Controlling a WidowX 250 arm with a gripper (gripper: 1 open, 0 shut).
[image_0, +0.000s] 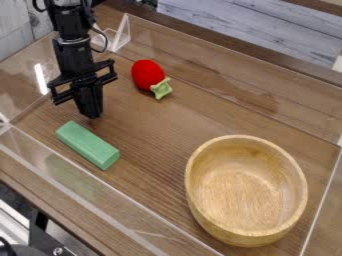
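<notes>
My black gripper (62, 84) hangs at the upper left of the camera view, low over the wooden table (160, 200), with no object visible in it; whether its fingers are apart is hard to make out. A green block (88, 145) lies below it, nearer the front. A red object with a pale green end (148, 75) lies to its right.
A large round wooden bowl (245, 190) takes up the lower right. The middle and upper right of the table are clear. Cables run along the left edge.
</notes>
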